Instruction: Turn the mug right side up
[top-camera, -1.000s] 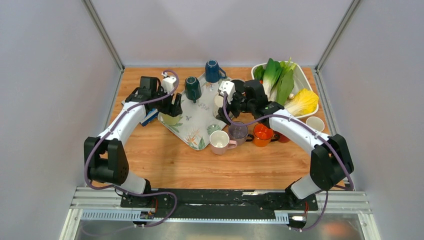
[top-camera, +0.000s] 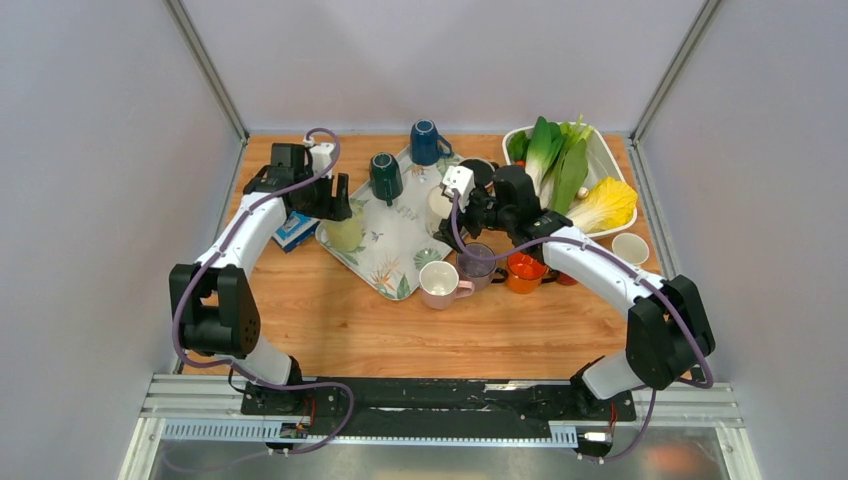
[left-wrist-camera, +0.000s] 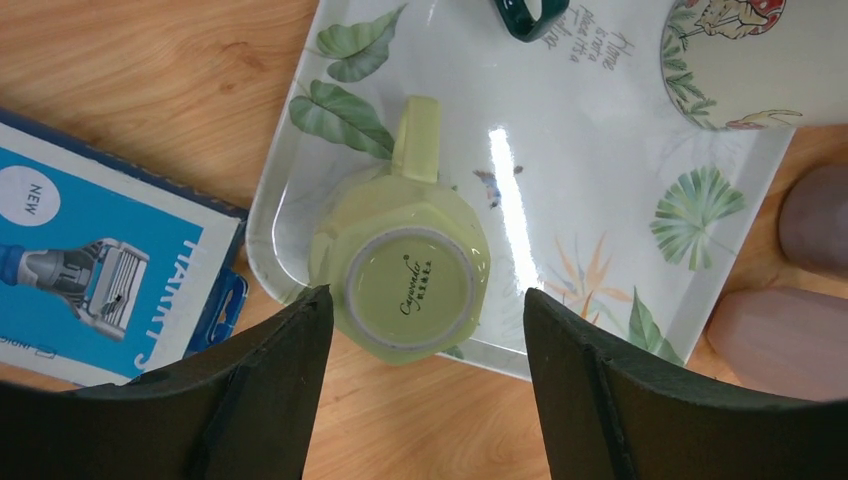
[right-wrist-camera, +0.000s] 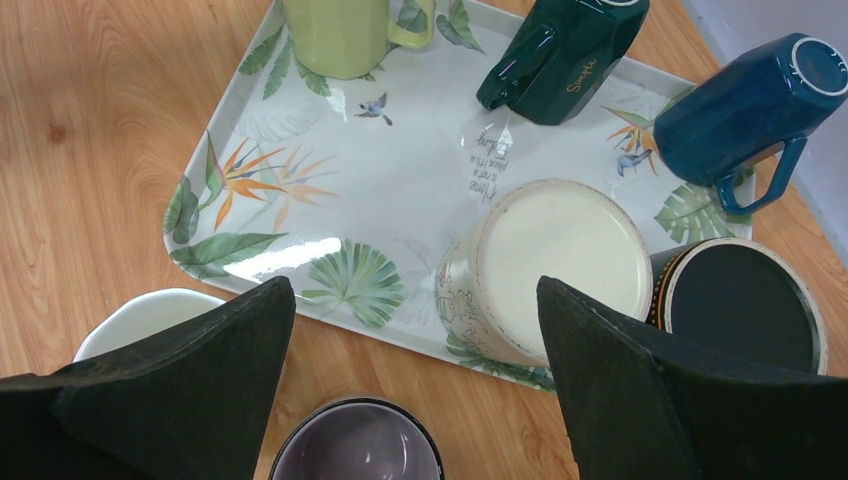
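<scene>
A yellow-green mug (left-wrist-camera: 412, 285) stands upside down on the near-left part of the tray, its base facing up and its handle (left-wrist-camera: 418, 140) pointing away in the left wrist view. My left gripper is over it with fingers apart and nothing clamped between them. From above, that gripper (top-camera: 340, 204) hangs at the mug's far side. My right gripper is open and empty above the tray's right part, near an upside-down cream mug (right-wrist-camera: 562, 265). Also inverted are a dark green mug (top-camera: 386, 178) and a blue mug (top-camera: 426, 143).
The white patterned tray (top-camera: 400, 240) has bare room in its middle. Upright pink (top-camera: 440, 284), purple (top-camera: 477, 264) and orange (top-camera: 524, 272) mugs line its near right. A blue box (left-wrist-camera: 100, 255) lies left of it. A vegetable basket (top-camera: 602, 165) fills the back right.
My left gripper has shifted left and a little toward the back, uncovering more of the yellow-green mug. The right arm has barely moved.
</scene>
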